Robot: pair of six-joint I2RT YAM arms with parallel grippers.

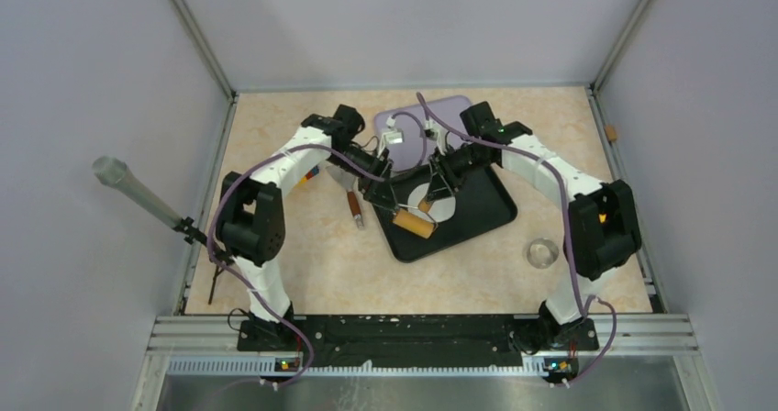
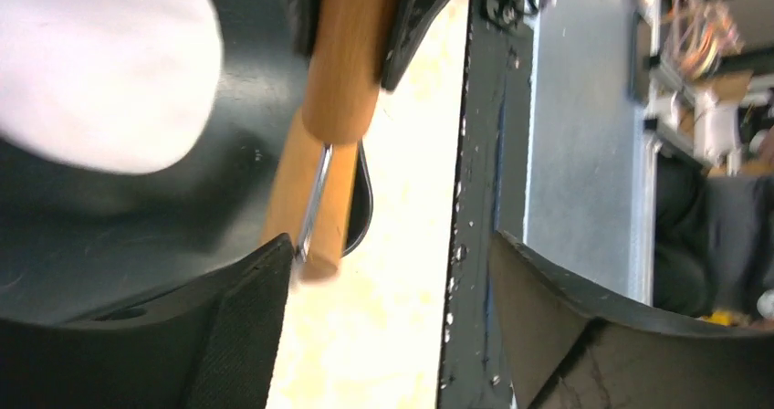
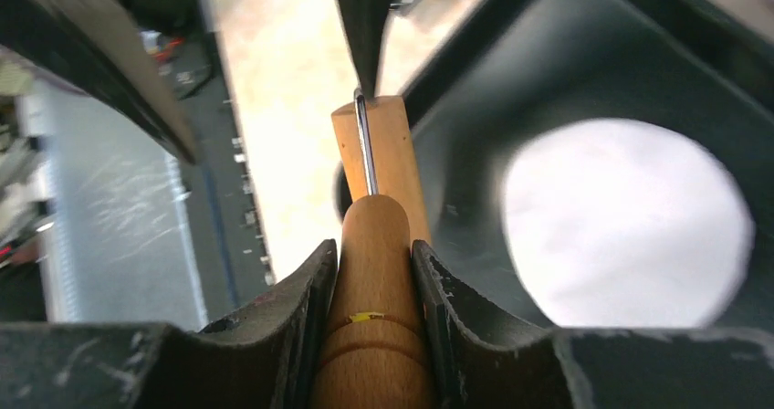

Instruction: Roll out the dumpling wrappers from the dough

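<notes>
A wooden roller on a metal frame lies low over the dark tray, left of a white round dough wrapper. In the right wrist view my right gripper is shut on the roller's wooden handle. My left gripper is part open above the roller; its fingers stand apart, with the roller and metal rod seen beyond them in the left wrist view.
A purple board lies behind the tray. A tool with a wooden handle lies left of the tray. A clear bowl stands at the right. The front of the table is clear.
</notes>
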